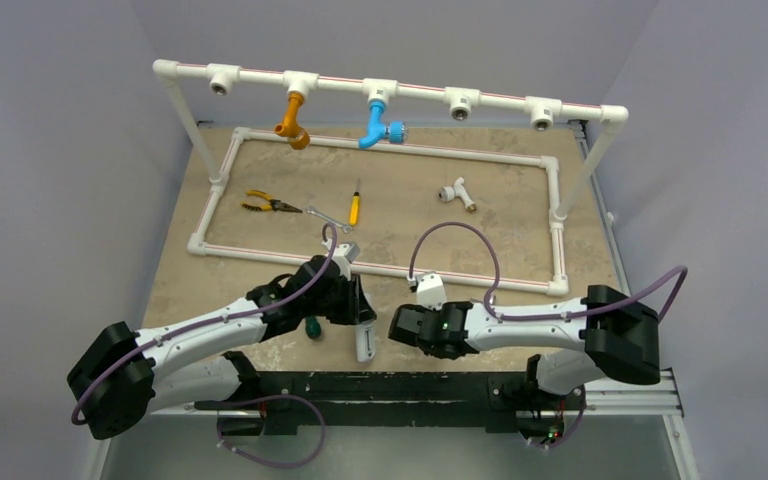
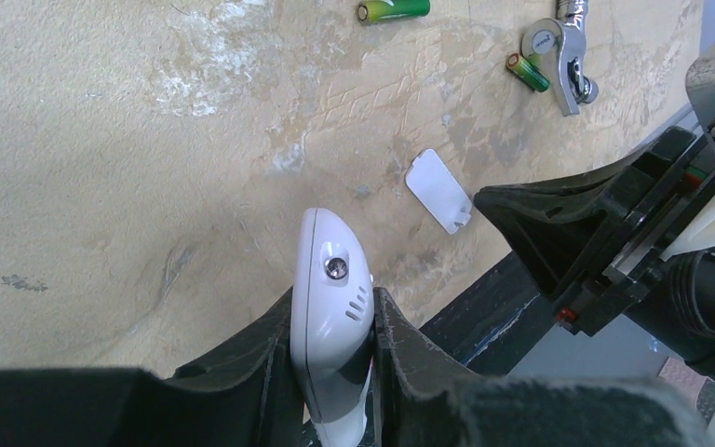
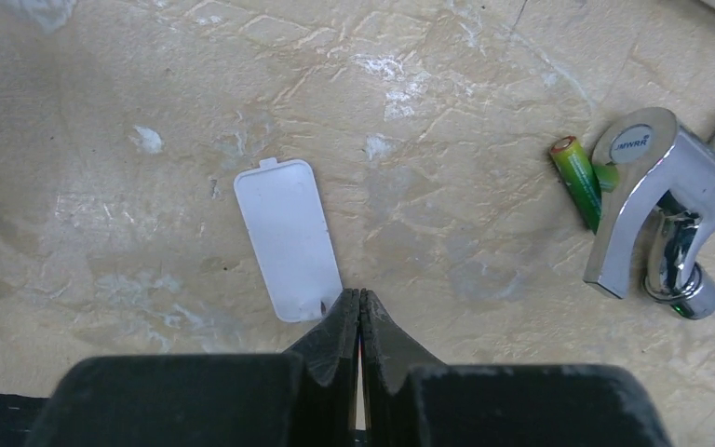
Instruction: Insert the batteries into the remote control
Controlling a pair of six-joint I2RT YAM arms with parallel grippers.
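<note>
My left gripper is shut on the white remote control [image 2: 333, 279], its screw-bearing end pointing up between the fingers; the top view shows the remote's lower part [image 1: 365, 345]. Flat on the table lies the white battery cover [image 3: 289, 237], its tab toward the top of the right wrist view. My right gripper is shut with nothing between its fingers, the tips by the cover's lower right corner. One green battery [image 2: 393, 10] rests at the top of the left wrist view. Another battery [image 3: 577, 183] lies against the chrome faucet.
The chrome faucet [image 3: 647, 177] stands right of the cover. A white pipe frame [image 1: 400, 270] crosses the table behind the arms. Pliers [image 1: 270, 203], a yellow screwdriver [image 1: 354, 208] and a white fitting [image 1: 457, 193] lie inside it. Bare table surrounds the cover's left side.
</note>
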